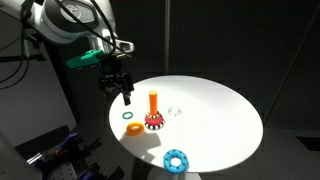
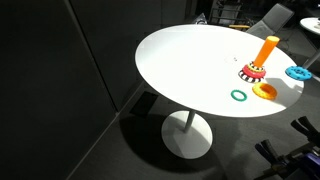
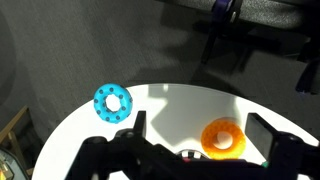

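Observation:
An orange post (image 1: 153,103) stands upright on the white round table, with a red ring (image 1: 154,125) and black-and-white patterned ring around its base. Close to it lies an orange ring (image 1: 135,129), flat on the table. A blue ring (image 1: 176,161) rests near the table's edge, apart from the others. Beyond the orange ring is a small thin green ring (image 1: 127,115). My gripper is open and empty, raised above the table's near side. In the wrist view the orange ring (image 3: 223,139) shows between the fingers; the post is mostly hidden.
Small whitish pieces (image 1: 174,111) lie behind the post. Much of the round table (image 2: 190,65) is bare, especially its far side from the arm. Dark floor surrounds it, and a pale chair-like object (image 2: 275,20) stands in the background.

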